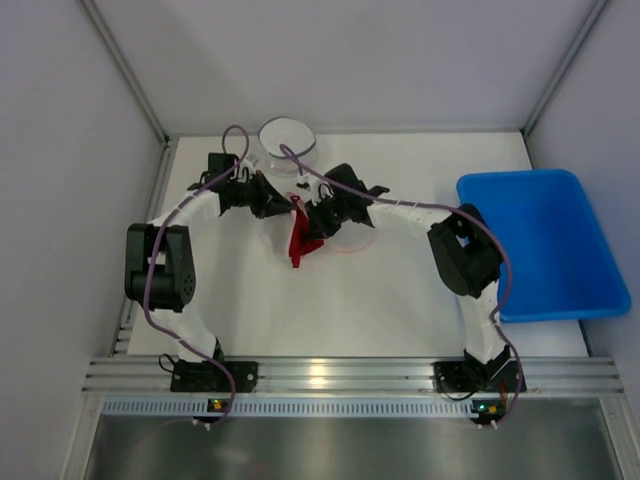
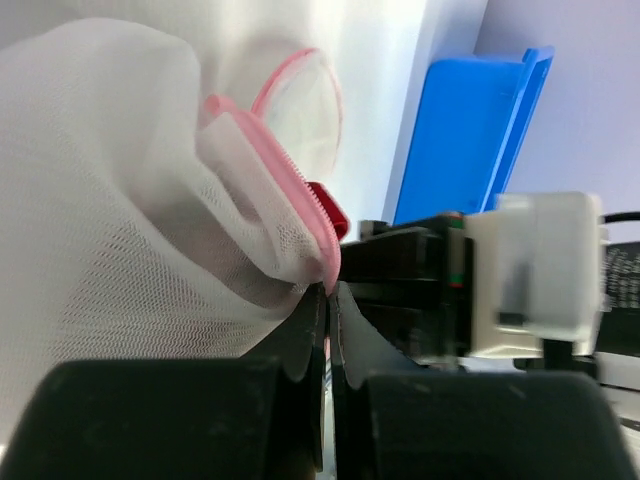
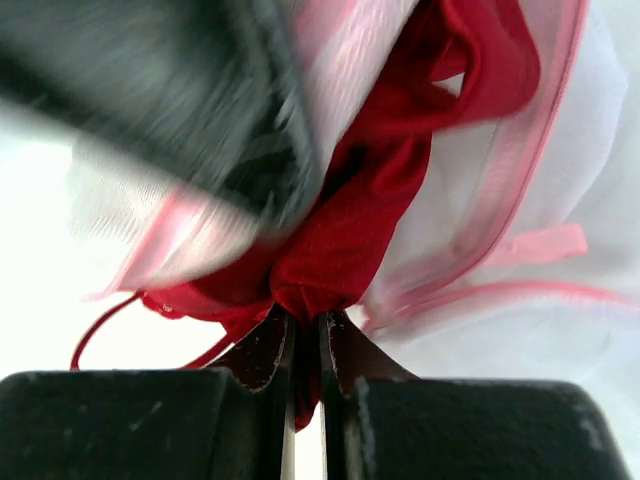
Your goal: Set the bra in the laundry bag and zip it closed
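Observation:
The red bra [image 1: 301,238] hangs bunched near the table's middle, partly inside the white mesh laundry bag [image 2: 130,200]. In the left wrist view, my left gripper is shut on the bag's pink zipper edge [image 2: 290,185]. My right gripper is shut on a gathered part of the bra [image 3: 345,235], close beside the left one. Pink zipper trim of the bag [image 3: 530,140] curves alongside the bra in the right wrist view. Most of the bra is hidden from the left wrist view by the bag and the right gripper.
A blue bin [image 1: 540,245] stands on the table's right side. Behind the grippers, at the far edge, sits a round white container [image 1: 287,140] with a dark rim. The front of the white table [image 1: 330,310] is bare.

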